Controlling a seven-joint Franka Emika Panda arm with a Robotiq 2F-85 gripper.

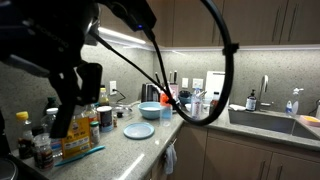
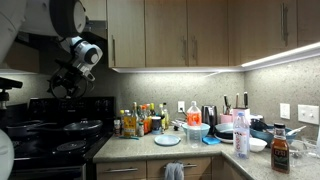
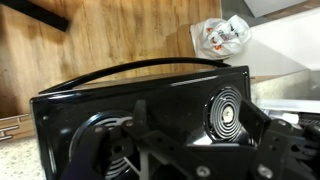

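Observation:
In exterior view 2 my gripper hangs high above the black stove, well clear of the dark pan on it. Its fingers look spread apart, with nothing visible between them. The wrist view looks down past the gripper onto the stove's black top, where a coil burner shows. Part of another burner is hidden behind the gripper. Close to the lens in exterior view 1, the dark gripper and its cable cover much of the upper left.
Several bottles, a blue plate and a blue bowl stand on the counter. A sauce bottle is at the right. The sink lies farther off. A plastic bag is on the wooden floor. Upper cabinets hang overhead.

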